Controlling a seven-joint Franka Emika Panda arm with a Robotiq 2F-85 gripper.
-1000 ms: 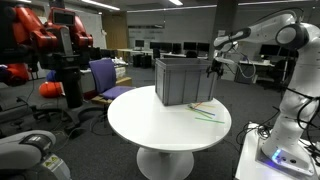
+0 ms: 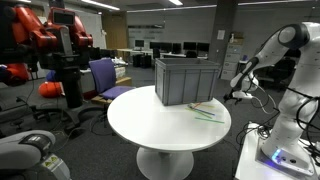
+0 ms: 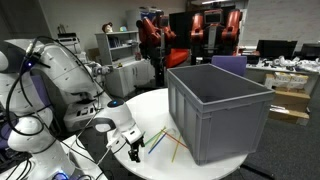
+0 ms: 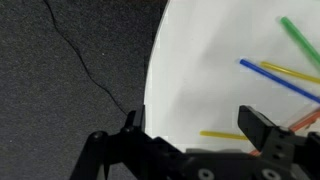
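My gripper is open and holds nothing; in the wrist view its fingers straddle the table's edge. Exterior view 2 has the gripper [image 3: 135, 152] low at the near left of the table, left of several thin coloured sticks. Among these in the wrist view are a green stick [image 4: 299, 37], a blue stick [image 4: 280, 80], a yellow stick [image 4: 222, 135] and a second yellow stick [image 4: 290, 72]. An orange-red stick [image 4: 306, 121] is partly hidden by the right finger. A large grey bin [image 3: 222, 120] stands beside the sticks; its floor is hidden.
The round white table [image 2: 140, 125] is bare over most of its top. Dark carpet [image 4: 70, 90] lies beyond its edge, with a black cable [image 4: 80, 58] across it. The bin's tall walls rise close to the sticks.
The arm has come down from beside the top of the bin to about table height at the table's right, as exterior view 1 shows. The sticks and bin have not moved.
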